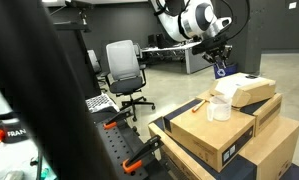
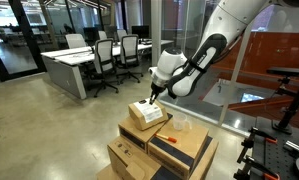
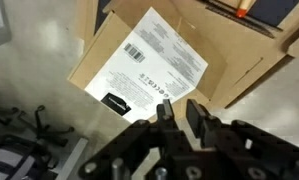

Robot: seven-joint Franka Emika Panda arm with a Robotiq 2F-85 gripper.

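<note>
In the wrist view my gripper stands open, its fingertips apart and nothing between them. Beyond it lies a cardboard box with a white printed label (image 3: pixel 144 72). An orange stick-like item (image 3: pixel 244 8) shows at that view's top edge. On the cardboard boxes stands a clear, whitish cup (image 1: pixel 220 107), also visible in the second exterior view (image 2: pixel 183 124). An orange stick (image 1: pixel 197 105) lies flat to the left of the cup. Both exterior views show the white arm (image 1: pixel 197 22) reaching in from above the boxes; its fingers are too small there to make out.
A smaller carton with a pale top (image 2: pixel 147 113) sits beside the cup on the stacked boxes. Larger cardboard boxes (image 1: pixel 269 150) form the work surface. Office chairs (image 1: pixel 125 65) and desks stand behind, with open floor (image 2: pixel 49 140) to one side.
</note>
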